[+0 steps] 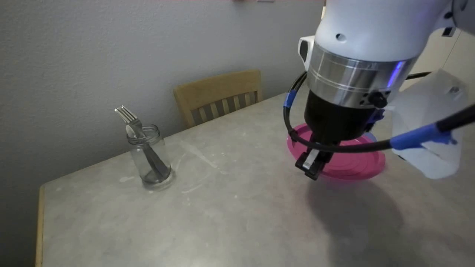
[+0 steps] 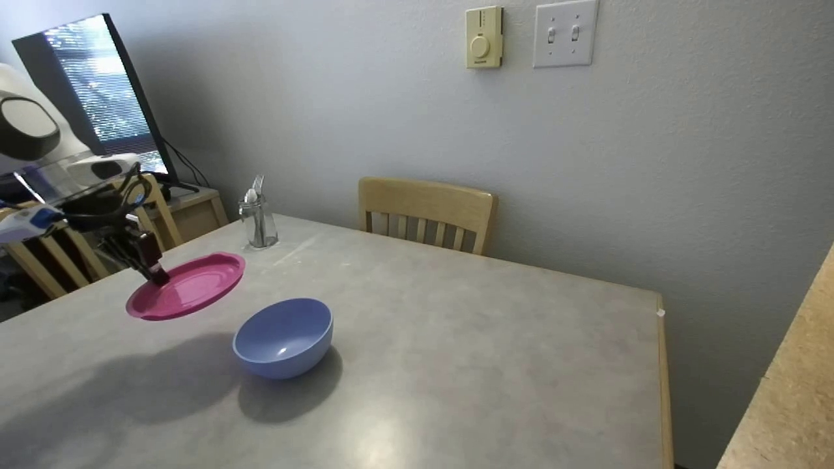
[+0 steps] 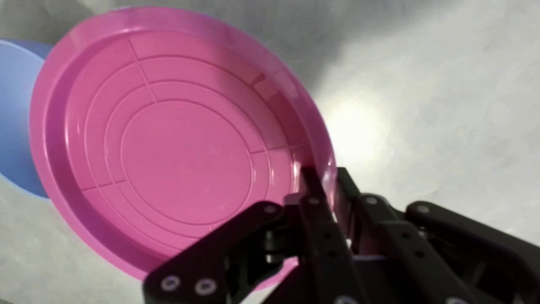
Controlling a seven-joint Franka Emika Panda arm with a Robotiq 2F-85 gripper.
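Note:
A round pink lid hangs above the table, slightly tilted, with my gripper shut on its rim. One of the dark fingers lies over the lid's inner face and the other is outside the rim. From the first exterior view, the lid shows behind and below the gripper. A blue bowl stands on the table beside the lid in the second exterior view. Looking down from the wrist, part of the bowl is hidden beneath the lid's edge.
A glass jar holding a fork and other cutlery stands near the table's wall-side edge. A wooden chair is pushed up at the far side. The table is bare to the right of the bowl.

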